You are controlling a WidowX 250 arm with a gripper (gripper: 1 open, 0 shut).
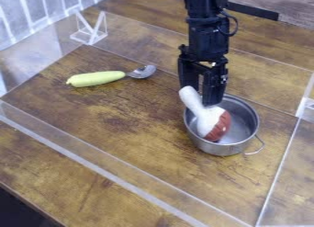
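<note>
A metal pot (241, 139) with wire handles sits on the wooden table at the right. Inside it rests a red object (218, 130), with a white elongated piece (196, 104) leaning out over the rim toward the upper left. My black gripper (205, 84) hangs above the pot's back left edge, open; whether it touches the white piece's end is hard to tell. A pale yellow-green object (94, 79) with a metal spoon-like end (141, 72) lies at the left.
The table's front and left middle (98, 148) are clear. Pale edging runs along the left and right sides of the work area.
</note>
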